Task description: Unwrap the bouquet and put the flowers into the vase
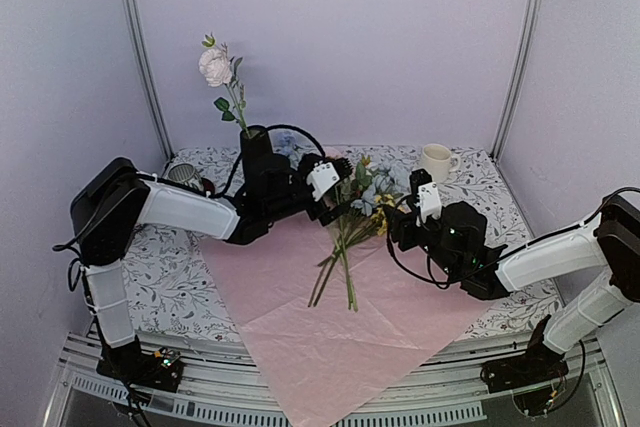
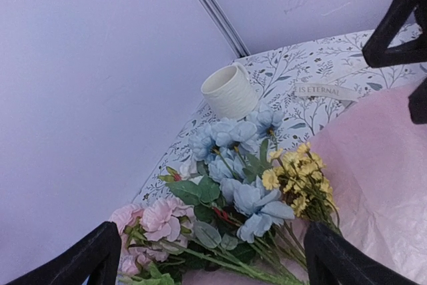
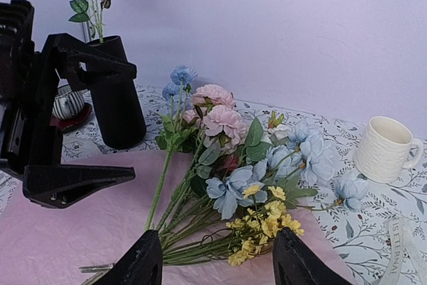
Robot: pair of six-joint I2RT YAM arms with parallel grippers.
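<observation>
A bunch of loose flowers (image 1: 372, 197) lies on pink paper (image 1: 330, 347), stems toward the front. It has pink blooms (image 3: 225, 123), blue blooms (image 2: 257, 205) and yellow blooms (image 2: 300, 181). In the top view the black vase (image 1: 256, 143) stands at the back left with a white rose (image 1: 215, 66) upright in it. My left gripper (image 1: 338, 191) is open over the left side of the bunch, partly covering the pink blooms. From the right, my right gripper faces the yellow blooms, open, its fingers (image 3: 133, 261) wide apart. I see no stem held by either.
A white mug (image 1: 437, 162) stands at the back right. A small striped pot (image 1: 184, 177) sits left of the vase. In the right wrist view, a pale ribbon (image 3: 395, 248) lies on the patterned cloth. The paper's front is clear.
</observation>
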